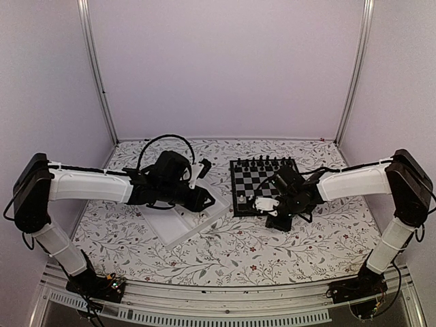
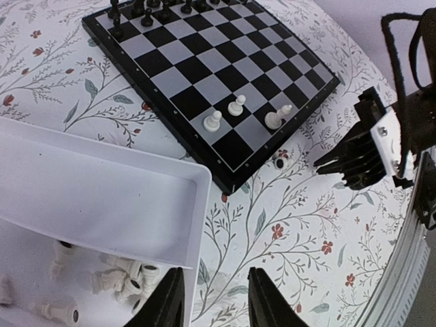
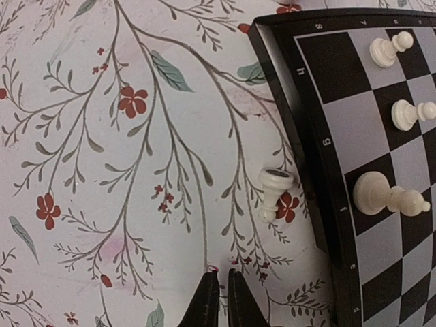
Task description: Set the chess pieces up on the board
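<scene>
The chessboard (image 2: 197, 75) has dark pieces along its far edge and three white pieces near one corner, including a larger one (image 3: 371, 193). A loose white piece (image 3: 274, 191) lies on the cloth beside the board. My right gripper is shut, above the cloth near that piece; no held piece shows between its fingertips. My left gripper is part open with nothing between its fingers, over the edge of the white tray (image 2: 102, 191), where several white pieces (image 2: 112, 278) lie.
The two-compartment tray sits left of the board, its rear compartment empty in the left wrist view. Flowered cloth is clear in front of the board. Walls stand at the back and sides.
</scene>
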